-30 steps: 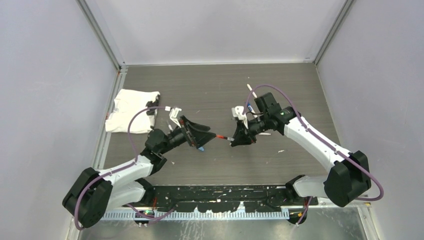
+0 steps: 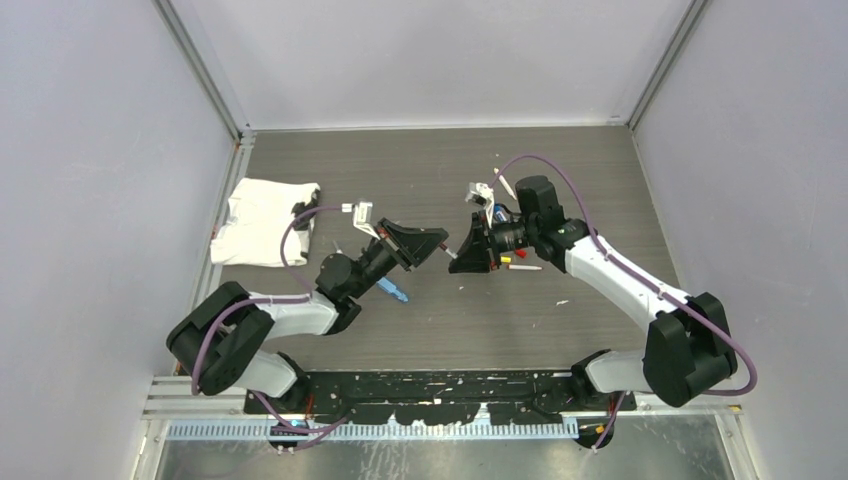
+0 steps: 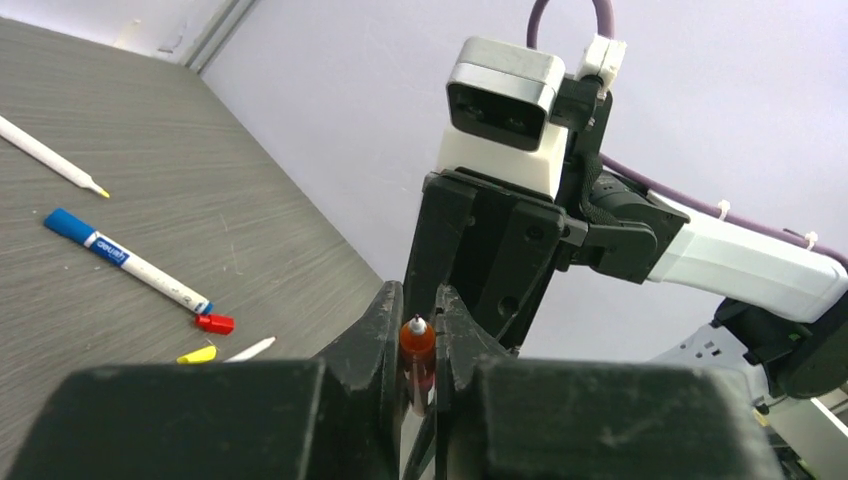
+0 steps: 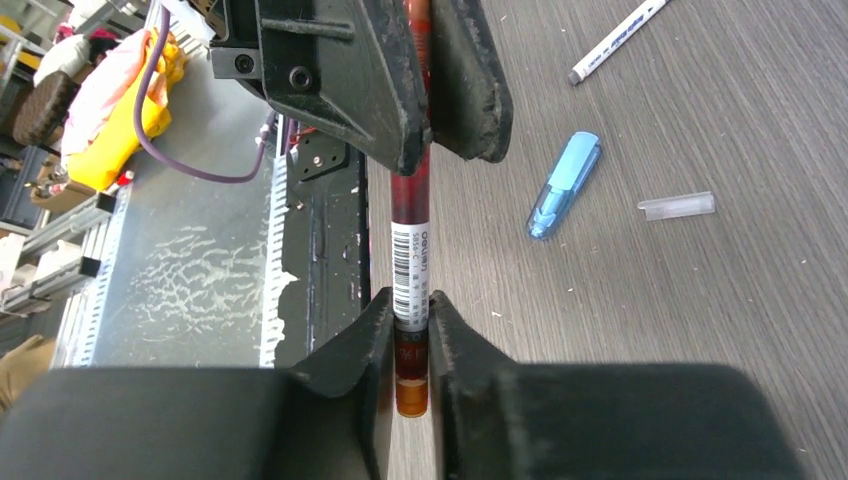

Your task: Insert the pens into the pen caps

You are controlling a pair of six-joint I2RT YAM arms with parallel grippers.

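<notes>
A slim red pen with a white barcode label [image 4: 411, 265] bridges my two grippers above the table. My left gripper is shut on its upper part, where the bare pale nib [image 3: 417, 325] shows in the left wrist view. The pen's amber end sits between the fingers of my right gripper, which stand slightly apart with narrow gaps on either side. A red cap [image 3: 215, 323] and a yellow cap [image 3: 197, 355] lie on the table. Beside them is a blue-ended white marker [image 3: 130, 262], along with a yellow-tipped white pen [image 3: 55, 162].
A light-blue marker [image 4: 565, 187], a clear cap [image 4: 677, 206] and a white pen [image 4: 615, 42] lie under the arms. At the far left is a folded white cloth [image 2: 262, 225]. Open table lies behind and in front of the grippers.
My left gripper has moved right and slightly back, from beside the pen's end to around the pen, and has shut on it. The right gripper has shifted slightly back, toward the far wall.
</notes>
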